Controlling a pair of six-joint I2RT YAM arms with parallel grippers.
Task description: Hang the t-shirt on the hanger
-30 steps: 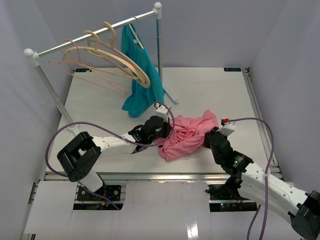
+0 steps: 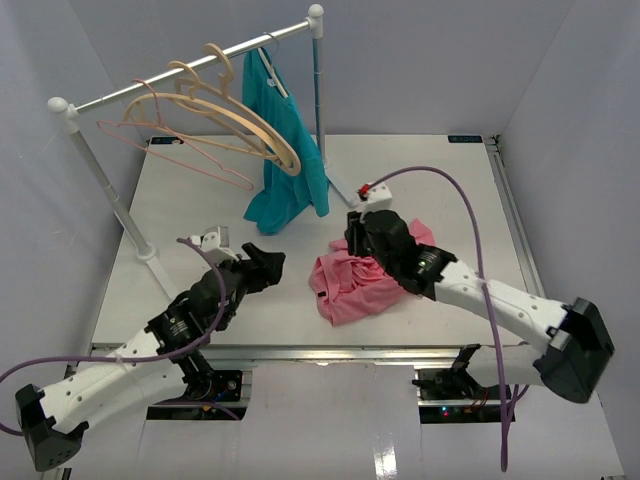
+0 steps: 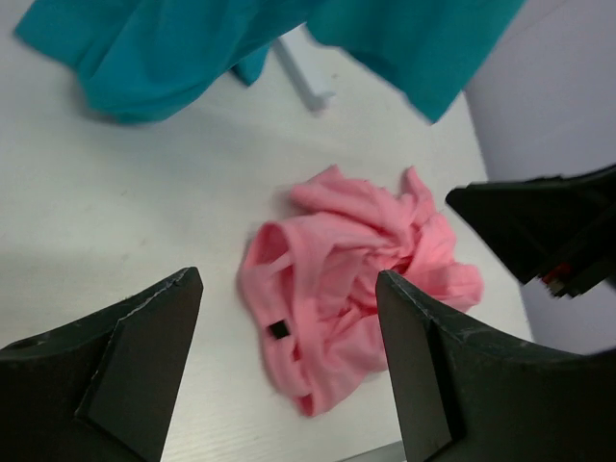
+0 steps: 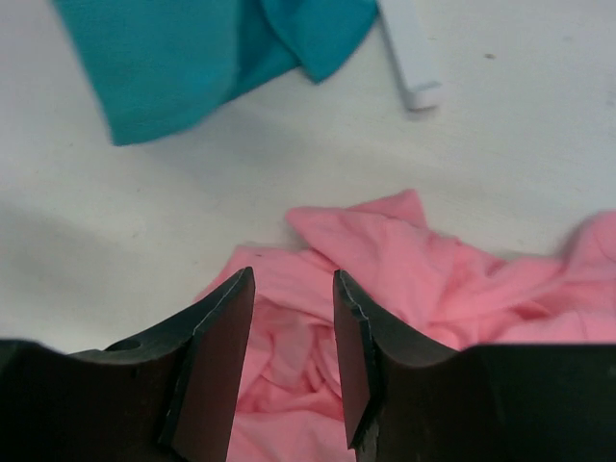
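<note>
A crumpled pink t-shirt (image 2: 350, 290) lies on the white table, also filling the lower right wrist view (image 4: 404, 279). Wooden hangers (image 2: 270, 145) and a pink hanger (image 2: 175, 160) hang from the rail. My left gripper (image 2: 265, 268) is raised left of the shirt; in its wrist view the fingers stand wide apart with nothing between them. My right gripper (image 2: 355, 232) is above the shirt's back part; its fingers are apart, with only the shirt below visible through the gap.
A teal garment (image 2: 285, 190) hangs from the rail (image 2: 130, 92), its lower part near the table. The rack's foot (image 2: 340, 185) lies behind the pink shirt. The table's left and back right are clear.
My left gripper has left the shirt and moved left. My right gripper has moved from the shirt's right side up and back, toward the rack. The pink shirt remains on the table.
</note>
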